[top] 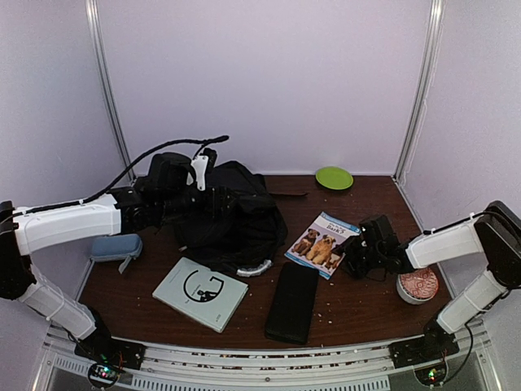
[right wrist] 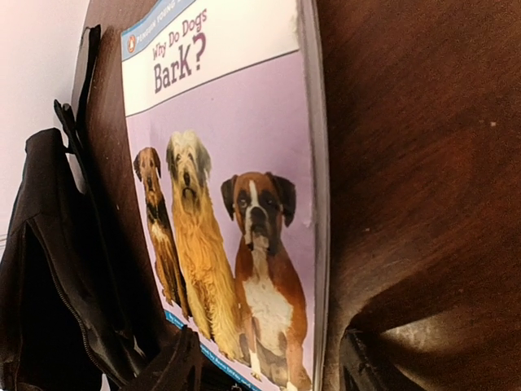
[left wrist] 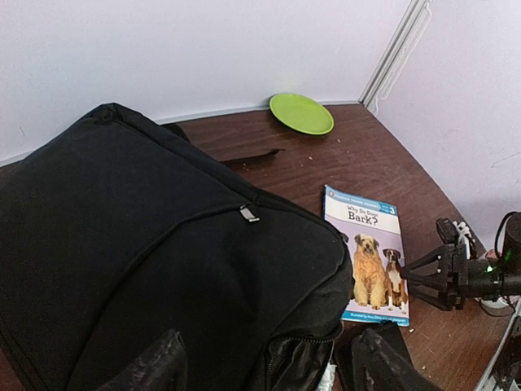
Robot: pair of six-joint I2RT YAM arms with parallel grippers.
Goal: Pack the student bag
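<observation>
The black bag (top: 232, 216) lies at the back left of the table, its dark fabric (left wrist: 163, 236) filling much of the left wrist view. Above it my left gripper (top: 225, 202) stands open, fingers (left wrist: 159, 371) apart and empty. A picture book with dogs on its cover (top: 313, 238) lies flat right of the bag. At its right edge is my right gripper (top: 346, 254), fingers (right wrist: 183, 362) apart. In the right wrist view the book's edge (right wrist: 317, 204) runs between them; whether either finger touches it I cannot tell.
A pale notebook (top: 199, 293) and a black case (top: 291, 303) lie in front. A blue pouch (top: 116, 248) sits far left, a green plate (top: 334, 177) at the back, a bowl (top: 413, 298) beneath the right forearm. Bare table surrounds the plate.
</observation>
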